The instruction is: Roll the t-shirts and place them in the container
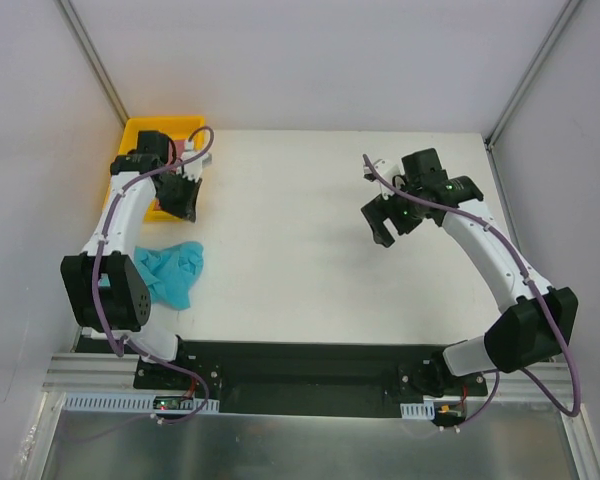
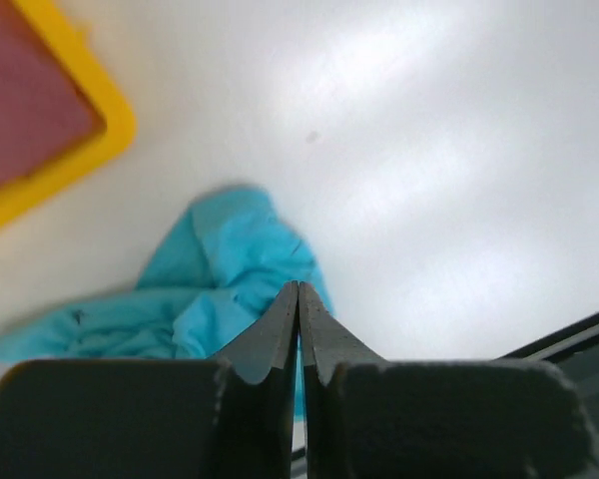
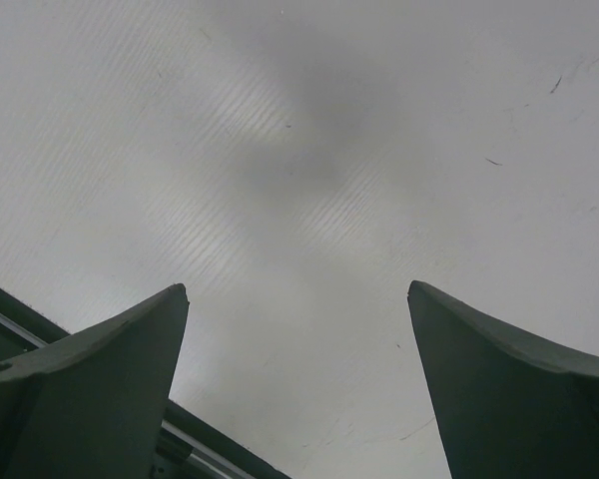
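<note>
A crumpled teal t-shirt (image 1: 168, 272) lies on the table's left side, just in front of the yellow bin. In the left wrist view the teal t-shirt (image 2: 242, 244) spreads below and beyond the fingertips, outside them. My left gripper is shut with its fingertips together and nothing between them; in the top view it hangs beside the bin's front right corner, behind the shirt. Over bare table on the right, my right gripper stands wide open and empty.
The yellow bin (image 1: 131, 130) stands at the back left, partly covered by my left arm; a dark red folded cloth (image 2: 25, 100) lies inside it. The middle of the white table (image 1: 290, 230) is clear. A dark strip (image 1: 300, 355) runs along the front edge.
</note>
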